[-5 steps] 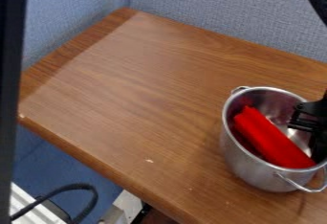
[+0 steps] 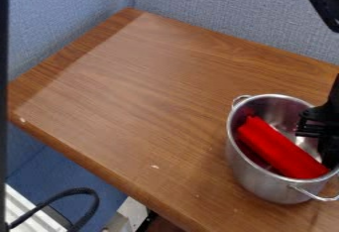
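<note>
A steel pot [image 2: 259, 176] with two wire handles stands at the lower right of the wooden table. A long red object [image 2: 276, 145] lies inside it, slanting from upper left to lower right. The black gripper [image 2: 316, 132] reaches in from the right edge over the pot's right part, beside the red object. Its fingers are dark and partly out of frame, so their opening and whatever may be between them cannot be made out.
The wooden table [image 2: 133, 87] is clear to the left and back. Grey-blue padded walls stand behind and to the left. A black cable and a white item lie off the table at the lower left.
The gripper has shifted very slightly at the pot's right side. The pot and red object look almost unchanged.
</note>
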